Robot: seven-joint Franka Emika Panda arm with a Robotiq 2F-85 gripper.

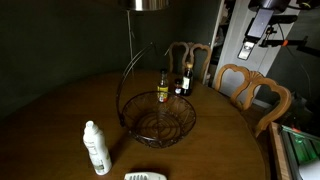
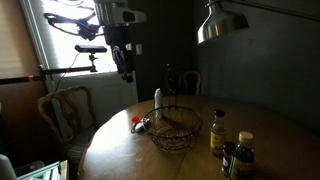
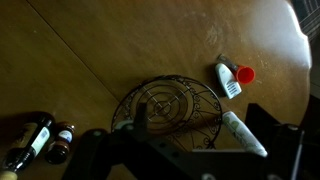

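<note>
High above the table, my gripper points down with its fingers apart and nothing seen between them. In the wrist view it overlaps the near side of a round black wire basket [image 3: 168, 80], which stands well below it. The basket [image 1: 158, 137] looks empty, and its tall handle rises on one side. A white bottle [image 1: 98, 150] stands upright to one side of the basket. Near the table's edge lie a white slotted utensil [image 3: 228, 80] and a small red item [image 3: 245, 75]. Several dark bottles, among them one with a yellow label [image 2: 218, 132], stand across the basket from these.
A metal lamp [image 2: 222, 22] hangs over the table. Wooden chairs [image 1: 270, 95] stand along the table's edge on the arm's side. Much of the wooden table [image 1: 45, 125] is bare.
</note>
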